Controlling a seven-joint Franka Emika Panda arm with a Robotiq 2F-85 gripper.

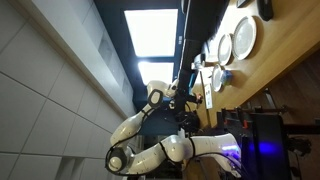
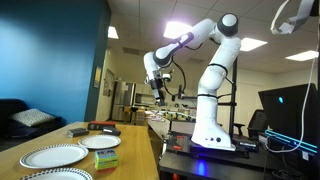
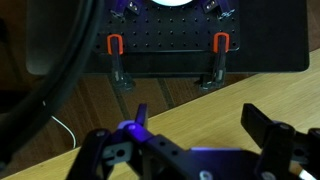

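My gripper stands open, its two dark fingers wide apart at the bottom of the wrist view with nothing between them. Under it lie the edge of the wooden table (image 3: 210, 120) and a dark perforated metal base plate (image 3: 170, 38). In exterior view 2 the gripper (image 2: 160, 96) hangs high in the air, well above the table and clear of everything on it. White plates (image 2: 55, 156) and a small green and yellow box (image 2: 106, 159) rest on the table to its left. Exterior view 1 is turned sideways; a plate (image 1: 244, 37) shows there.
Two orange-handled clamps (image 3: 116, 45) sit on the base plate. A black object (image 2: 77, 132) lies among the plates near the table's left edge. A dark monitor (image 2: 288, 112) stands at the right. The table's right part is bare.
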